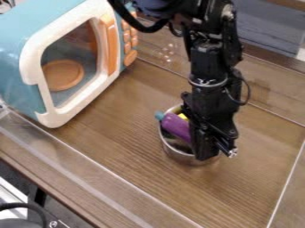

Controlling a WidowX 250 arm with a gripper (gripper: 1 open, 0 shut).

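Observation:
A black robot arm reaches down from the top of the view, its gripper (222, 150) low at the right part of a steel pot (181, 153) on the wooden counter. The gripper looks shut; whether anything is between its fingers is hard to see. A purple eggplant with a teal stem (174, 126) lies in the pot, left of the gripper, with a bit of something yellow behind it. The arm hides the right and back of the pot.
A toy microwave (48, 98), blue and white with an orange plate inside, stands at the upper left. The counter (131, 178) is clear in front and left of the pot. A grey wall borders the back right. A dark cable crosses the lower left corner.

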